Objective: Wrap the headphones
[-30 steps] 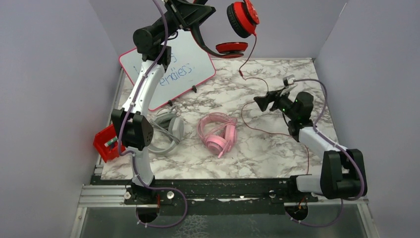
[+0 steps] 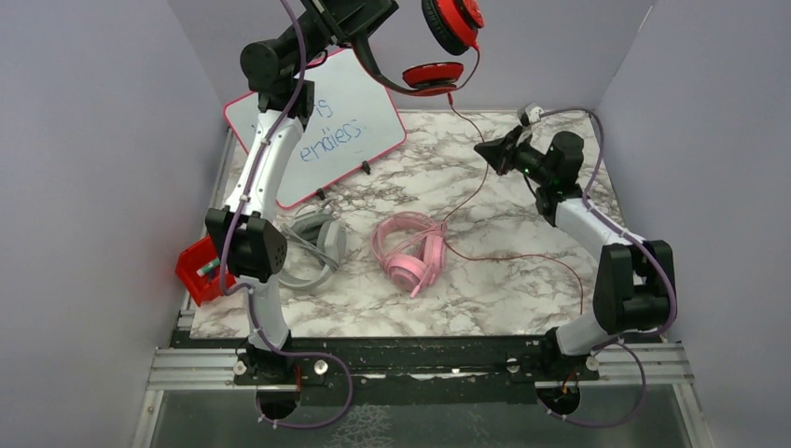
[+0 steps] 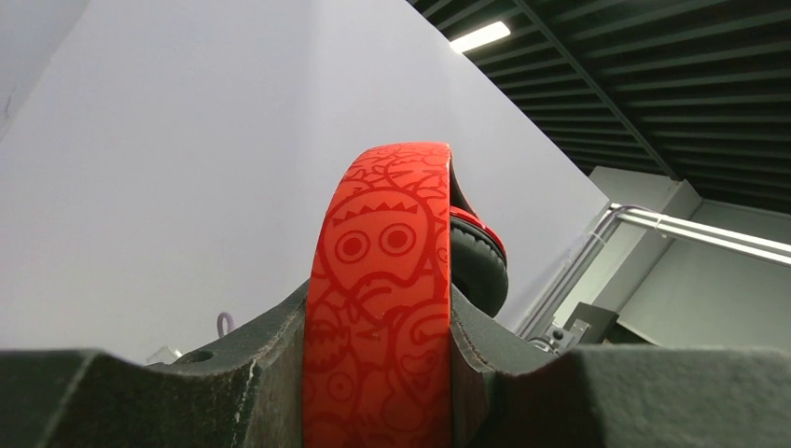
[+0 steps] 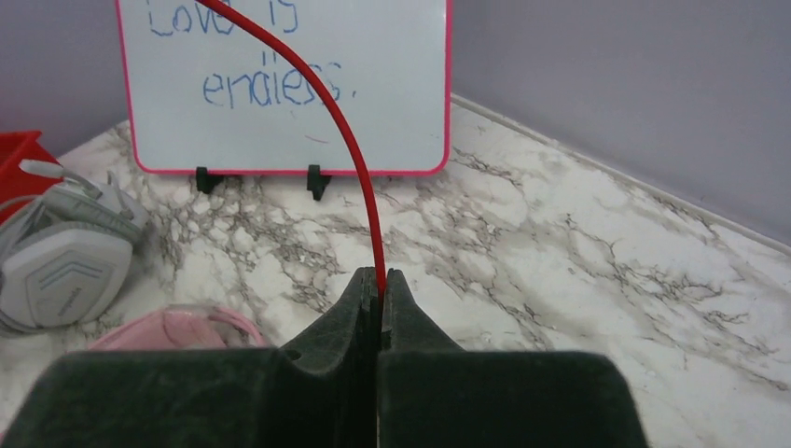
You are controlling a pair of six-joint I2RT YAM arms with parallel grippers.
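High at the top of the top view, my left gripper [image 2: 359, 28] is shut on the red headphones [image 2: 431, 77] by the headband; its patterned red band [image 3: 378, 280] fills the space between the fingers in the left wrist view. The red cable [image 4: 347, 131] hangs from them and runs down to the table. My right gripper [image 2: 483, 151], at the back right above the table, is shut on that cable, which runs between its fingertips in the right wrist view.
Pink headphones [image 2: 420, 261] and grey headphones [image 2: 331, 243] lie on the marble table [image 2: 485, 308]. A whiteboard [image 2: 336, 159] stands at the back left; a red bin [image 2: 196, 280] sits at the left edge.
My right gripper has risen toward the back and gone from open to shut on the cable, which now hangs straighter. The left arm has shifted slightly up and left with the headphones.
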